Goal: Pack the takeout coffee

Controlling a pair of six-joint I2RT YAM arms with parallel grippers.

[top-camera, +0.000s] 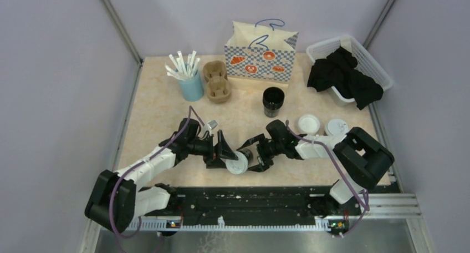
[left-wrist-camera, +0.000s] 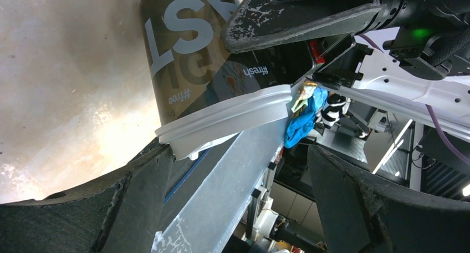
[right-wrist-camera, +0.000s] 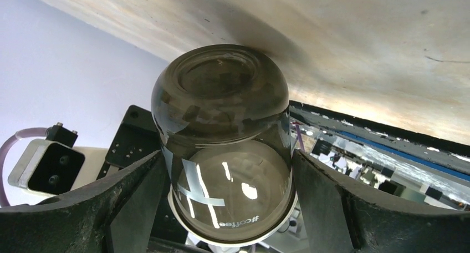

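Note:
A dark coffee cup (right-wrist-camera: 221,114) with a white lid (top-camera: 236,163) leans over near the table's front edge, its lid tipped toward the front. My right gripper has the cup between its fingers, which lie close against both sides; whether they press on it cannot be told. In the left wrist view, the cup's printed side (left-wrist-camera: 183,42) and the lid's edge show, with a right finger (left-wrist-camera: 299,20) along the cup. Open, my left gripper has one finger (left-wrist-camera: 149,181) close by the lid's rim; any contact is unclear.
Behind stand a patterned paper bag (top-camera: 259,64), a brown cup carrier (top-camera: 219,90), a blue holder of straws (top-camera: 192,89) and another black cup (top-camera: 272,100). Spare white lids (top-camera: 308,124) lie right of it, below a basket (top-camera: 377,70) with black cloth. The middle table is clear.

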